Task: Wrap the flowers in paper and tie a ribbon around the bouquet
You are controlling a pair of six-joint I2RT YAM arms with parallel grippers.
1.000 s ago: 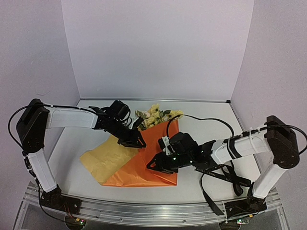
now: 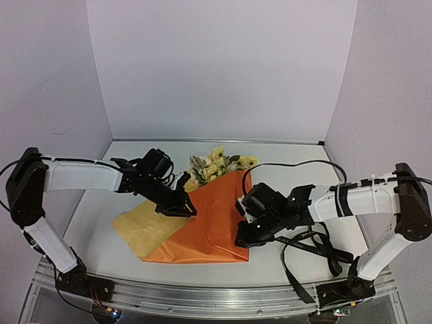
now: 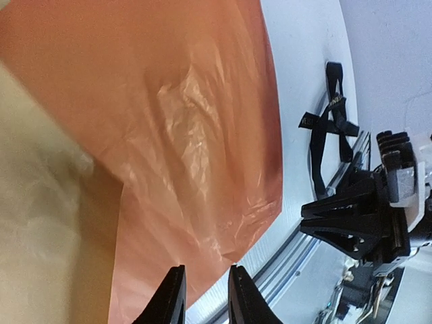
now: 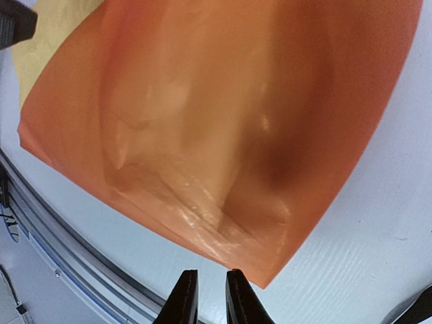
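Note:
The bouquet's yellow flowers (image 2: 217,164) poke out at the back of its wrapping, orange paper (image 2: 216,226) with a tan sheet (image 2: 145,226) on the left. Over the seam of the two papers is my left gripper (image 2: 194,211); in its wrist view the fingers (image 3: 174,290) are apart with nothing between them. My right gripper (image 2: 238,237) hovers by the orange paper's front right edge. Its fingers (image 4: 185,293) also stand apart and empty, just off the paper's corner. A black ribbon (image 2: 307,247) lies loose on the right, partly behind the right arm.
A metal rail (image 2: 223,297) runs along the table's front edge. Walls close off the back and both sides. The white table (image 2: 290,179) is bare at the back right and around the wrapping's left side.
My right gripper has moved right to the orange paper's edge. The left gripper has shifted a little left and toward the front. The papers look unmoved.

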